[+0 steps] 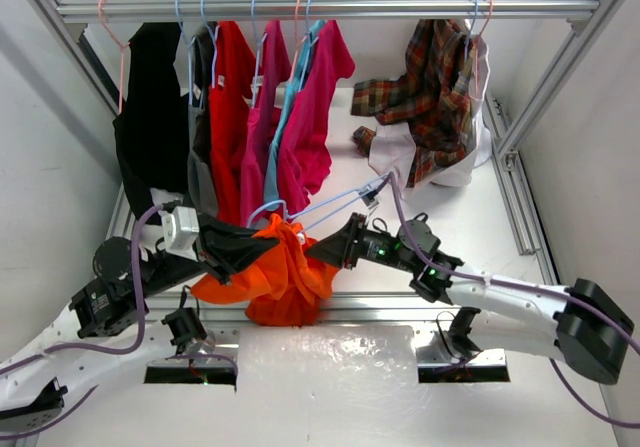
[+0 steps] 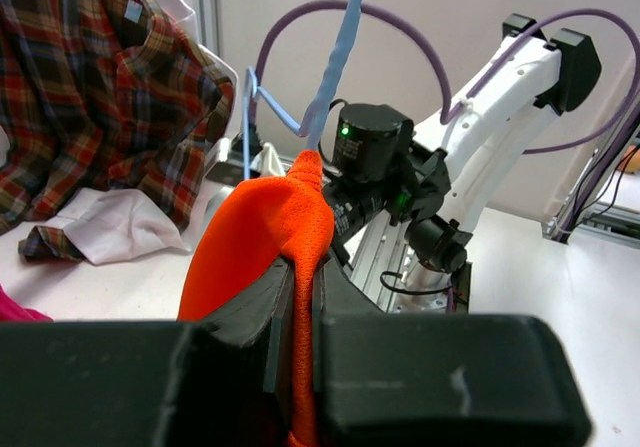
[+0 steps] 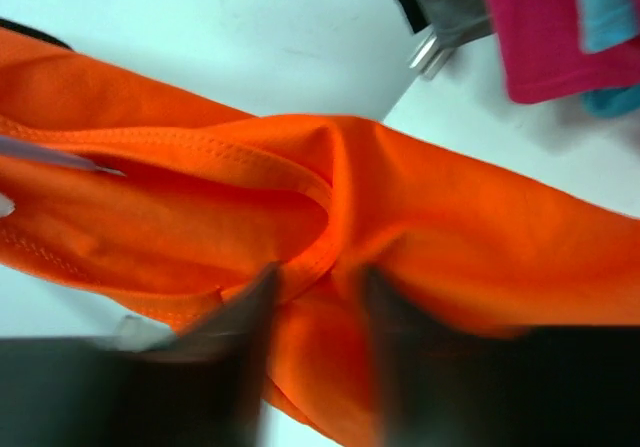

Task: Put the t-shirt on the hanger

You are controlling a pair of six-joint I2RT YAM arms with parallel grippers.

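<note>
An orange t-shirt (image 1: 270, 277) hangs bunched below a light blue hanger (image 1: 330, 204). My left gripper (image 1: 258, 249) is shut on the shirt; in the left wrist view the orange cloth (image 2: 305, 227) runs up between its fingers, with blue hanger wire (image 2: 335, 67) rising out of it. My right gripper (image 1: 322, 251) is at the shirt's right side, its fingers part open and blurred over the orange fabric in the right wrist view, where the stitched neckline (image 3: 310, 192) shows. Whether cloth lies between them is unclear.
Clothes on hangers hang from the rail (image 1: 380, 7): dark, red and pink shirts on the left, a plaid shirt (image 1: 440, 97) at the right. The white floor between them is fairly clear.
</note>
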